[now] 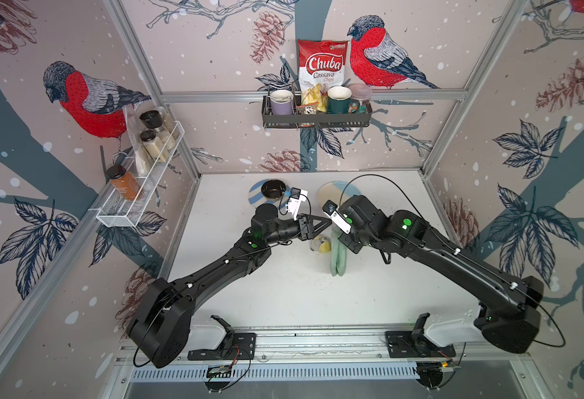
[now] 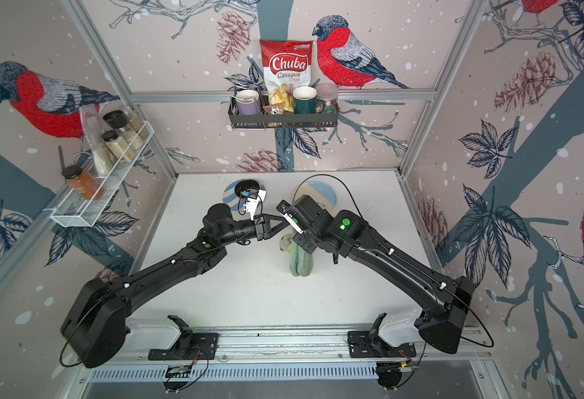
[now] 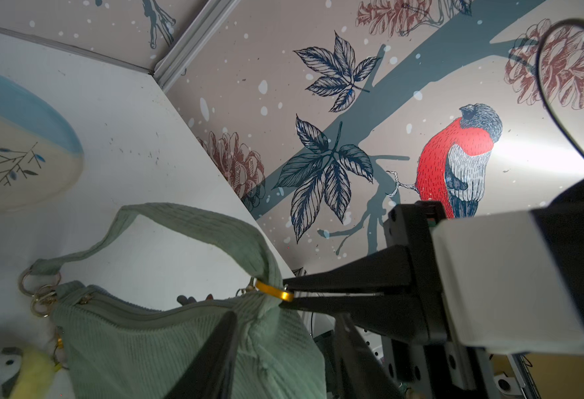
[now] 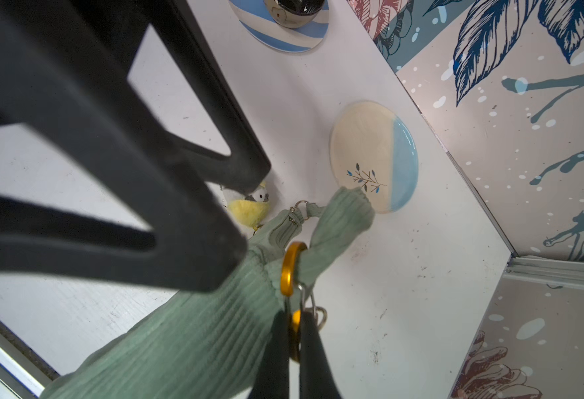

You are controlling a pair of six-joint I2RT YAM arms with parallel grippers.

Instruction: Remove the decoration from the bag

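A green corduroy bag (image 3: 152,345) stands mid-table, with a strap, zip and rings, a gold carabiner (image 3: 272,290) at its strap end. A yellow-and-white plush charm (image 3: 12,375) hangs beside it. My right gripper is shut at the carabiner, its tips on or beside the gold clip. My left gripper is open, its blurred fingers in front of the bag, nothing held between them; in the right wrist view its dark body looms close over the bag.
A cream-and-blue plate (image 4: 361,153) lies behind the bag, and a striped plate (image 4: 252,20) with a dark pot sits back left. A shelf rack (image 1: 315,119) hangs on the back wall. The front of the table is clear.
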